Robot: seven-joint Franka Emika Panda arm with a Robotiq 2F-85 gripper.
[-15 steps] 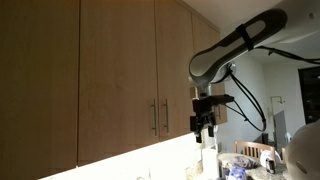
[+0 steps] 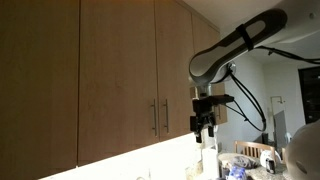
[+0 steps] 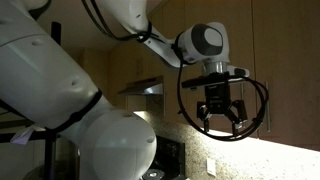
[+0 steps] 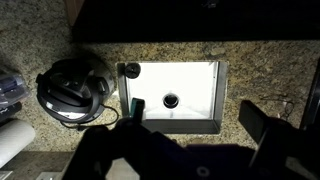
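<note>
My gripper points straight down in the wrist view, its two dark fingers (image 4: 268, 135) standing well apart with nothing between them. Far below it lies a sink (image 4: 190, 85) with a white basin, a dark drain and a grey near rim. In exterior view 1 the gripper (image 2: 204, 134) hangs beside the wooden cabinet doors (image 2: 115, 80), close to their two bar handles but apart from them as far as shows. From the other side, the gripper (image 3: 225, 122) appears high above the counter.
Left of the sink, a black and silver kettle-like appliance (image 4: 75, 90) stands on the speckled counter (image 4: 165, 53). Clear bottles (image 4: 12, 90) sit at the left edge. A range hood (image 3: 145, 92) is on the far wall. Blue-and-white items (image 2: 237, 172) are low at right.
</note>
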